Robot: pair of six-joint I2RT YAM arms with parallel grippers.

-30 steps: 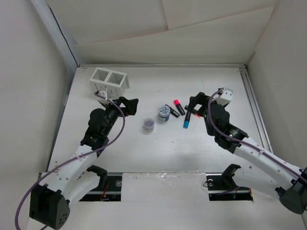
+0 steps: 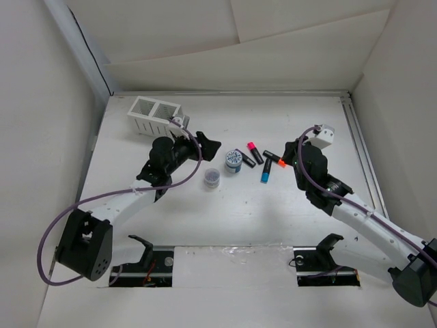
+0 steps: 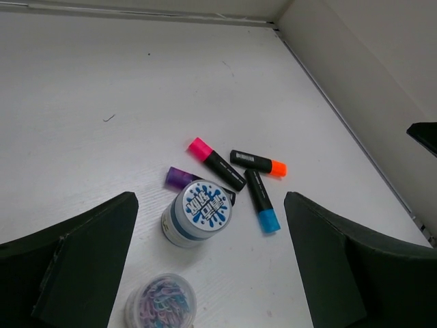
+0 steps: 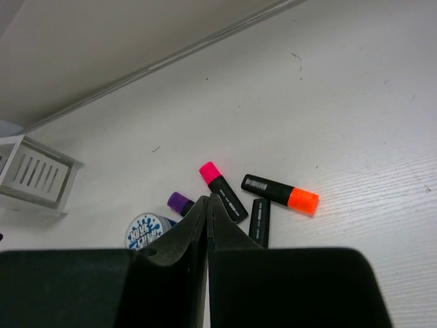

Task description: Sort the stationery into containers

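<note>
Four markers lie in a loose group: pink-capped (image 2: 255, 152), orange-capped (image 4: 278, 194), blue-capped (image 3: 261, 201) and purple-capped (image 3: 179, 178). Beside them stands a round lidded tub (image 3: 206, 207), and nearer a clear container of paper clips (image 3: 160, 304). A white two-compartment holder (image 2: 146, 118) sits at the back left. My left gripper (image 2: 213, 149) hangs above the area just left of the tub, its fingers apart with nothing between them. My right gripper hovers right of the markers, shut, with nothing showing between its fingers.
White walls and a metal edge rail (image 2: 225, 93) bound the table at back and sides. The table's right part and front middle are clear, as is the back middle.
My left arm has swung forward and right, away from the holder toward the tub. My right gripper moved slightly right and has closed since one second ago.
</note>
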